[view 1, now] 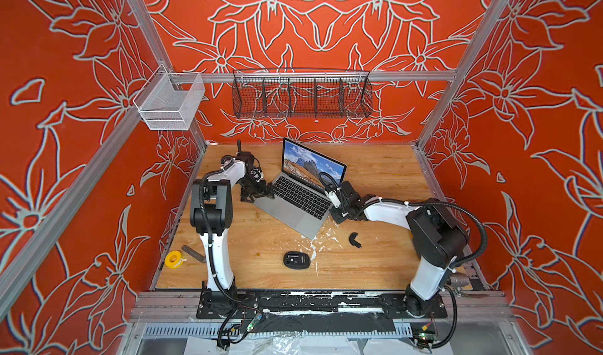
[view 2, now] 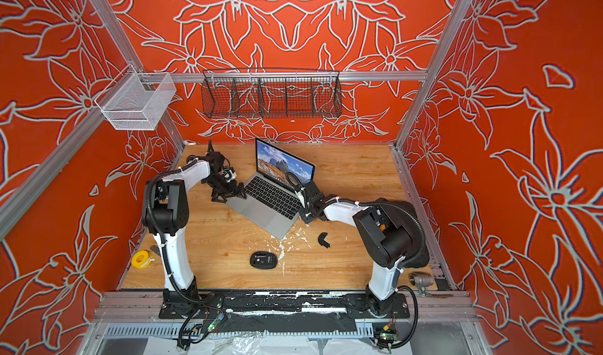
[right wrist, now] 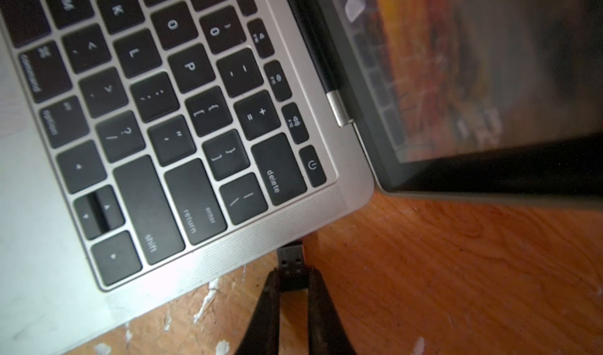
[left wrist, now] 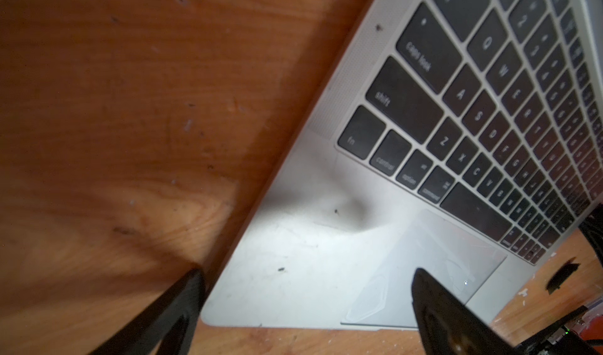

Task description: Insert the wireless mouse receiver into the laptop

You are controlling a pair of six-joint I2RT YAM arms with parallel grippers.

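The open laptop [view 1: 290,210] lies turned on the table, its screen at the back. In the right wrist view, my right gripper is shut on the small USB receiver [right wrist: 290,256] beside the laptop's right edge [right wrist: 251,245], near the hinge end. The receiver's metal plug points at that edge; much of its metal still shows, and I cannot tell whether its tip touches the port, which is hidden under the edge. My left gripper stands open at the laptop's front left corner, one finger [left wrist: 182,311] outside the edge and the other above the palm rest.
An upturned mouse [view 1: 296,260] and its black cover [view 1: 355,240] lie on the table in front. Yellow tape [view 1: 174,259] and a grey strip [view 1: 193,253] are at the left. White flakes are scattered by the laptop's front corner.
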